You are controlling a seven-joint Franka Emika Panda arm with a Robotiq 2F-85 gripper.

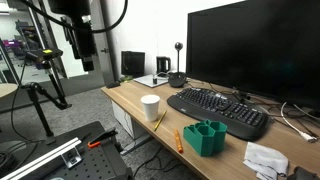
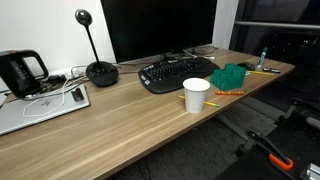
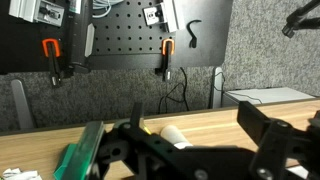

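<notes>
My gripper stands open in the wrist view, its dark fingers spread wide with nothing seen between them. In exterior view 1 the arm hangs at the upper left, clear of the desk. A white cup (image 1: pixel 150 107) stands upright on the desk; in the wrist view the cup (image 3: pixel 174 137) shows partly behind the gripper. Right of it lie a yellow pencil (image 1: pixel 160 120) and an orange marker (image 1: pixel 178 141). The green holder (image 1: pixel 205 139) sits near the desk's front edge. Exterior view 2 shows the cup (image 2: pixel 195 95) and green holder (image 2: pixel 227 77) without the gripper.
A black keyboard (image 1: pixel 215 110) and a large monitor (image 1: pixel 250 50) stand behind. A white cloth (image 1: pixel 265 160) lies at the right. Below the camera are a perforated metal plate (image 3: pixel 125 35) with orange-handled clamps and the carpet. The desk's left part (image 2: pixel 90 140) is mostly clear.
</notes>
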